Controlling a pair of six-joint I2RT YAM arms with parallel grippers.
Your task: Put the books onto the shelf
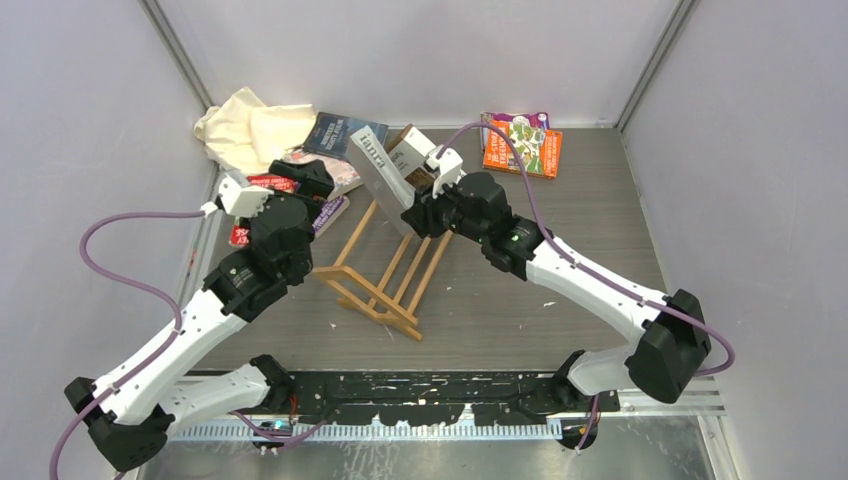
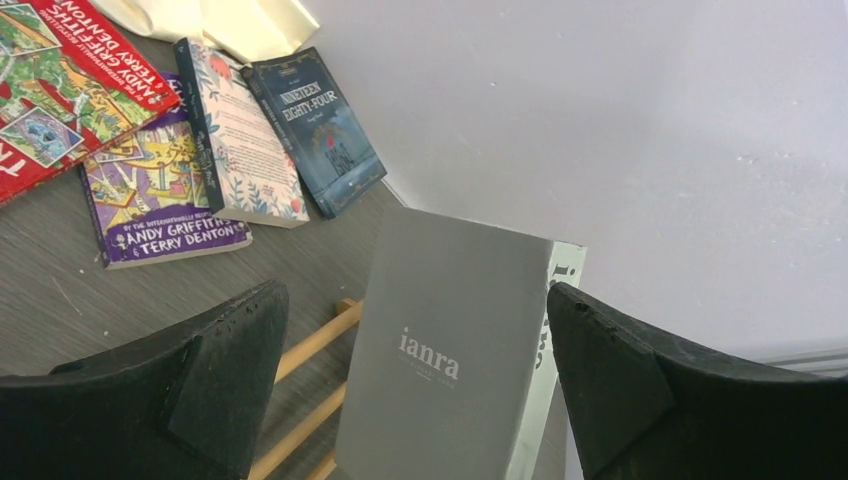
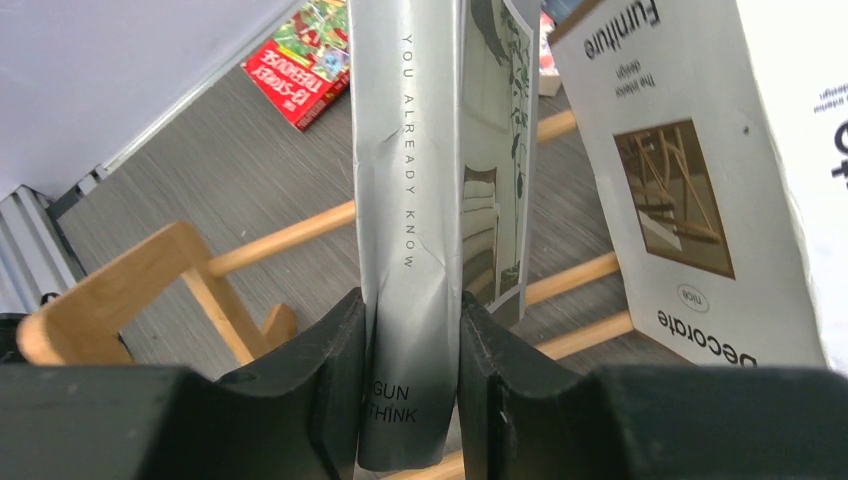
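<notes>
A thick pale book [image 1: 385, 180] is tilted over the wooden rack [image 1: 368, 292], with my right gripper [image 1: 420, 212] shut on its near end. In the right wrist view, its spine [image 3: 408, 190] passes between the fingers. My left gripper [image 1: 302, 180] hangs open over the books on the left. From the left wrist, the held book's grey cover [image 2: 440, 340] shows beyond the open fingers, with nothing visible gripped. Another white book [image 3: 680, 290] stands slanted at the rack beside the held one. Several paperbacks lie at the left, including a dark blue one [image 2: 315, 130] and a floral one [image 2: 235, 140].
Two colourful books [image 1: 522, 152] lie stacked at the back right. A cream cloth [image 1: 250, 130] is bunched in the back left corner. Open table surface stretches right of the rack, below my right arm.
</notes>
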